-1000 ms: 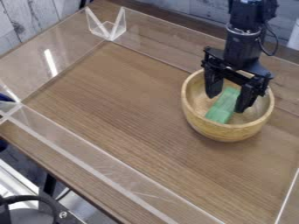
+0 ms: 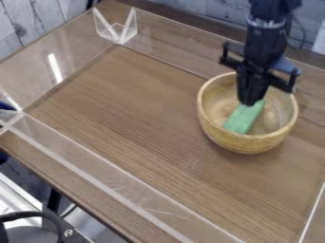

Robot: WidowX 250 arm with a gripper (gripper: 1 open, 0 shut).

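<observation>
A wooden bowl [image 2: 231,140] stands on the right part of the wooden table, with a green object [image 2: 241,120] lying inside it. My dark gripper [image 2: 246,78] is above the rear of the bowl, pointing down. It looks shut, with nothing visible between its fingers, though its tips are blurred.
A small clear plastic piece [image 2: 117,27] sits at the back left near the table edge. The middle and front of the table are clear. Dark cables lie beyond the front-left edge.
My gripper has risen from inside the bowl to above its rear part. The green object remains in the bowl, its far end now partly hidden by the gripper's fingers.
</observation>
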